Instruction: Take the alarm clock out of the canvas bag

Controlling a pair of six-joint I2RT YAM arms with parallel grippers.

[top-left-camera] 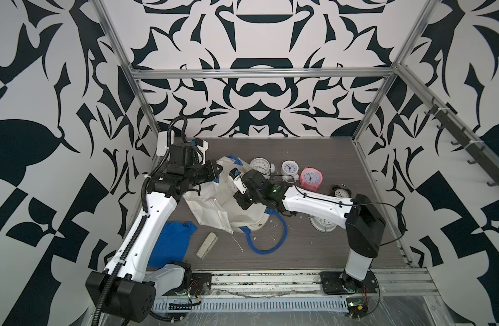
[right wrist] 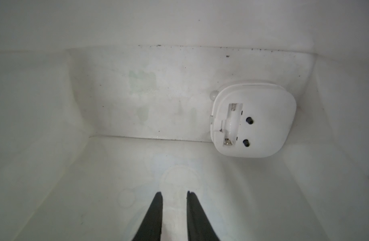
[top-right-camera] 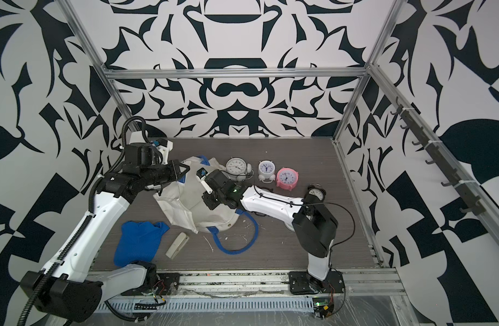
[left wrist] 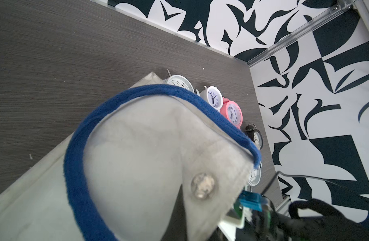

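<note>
The off-white canvas bag with blue handles lies open on the table in both top views. Inside it, in the right wrist view, rests a white rounded-square alarm clock, back side showing with an empty battery slot. My right gripper is in the bag's mouth, its fingers parted with a gap between them and nothing in it; the clock is ahead and to the right, apart from them. My left gripper is shut at the bag's upper left edge, on the canvas; in the left wrist view the flap hides most of its fingers.
Several other clocks stand right of the bag, among them a pink one and a white one. A blue cloth and a beige block lie at the front left. The right front table is mostly clear.
</note>
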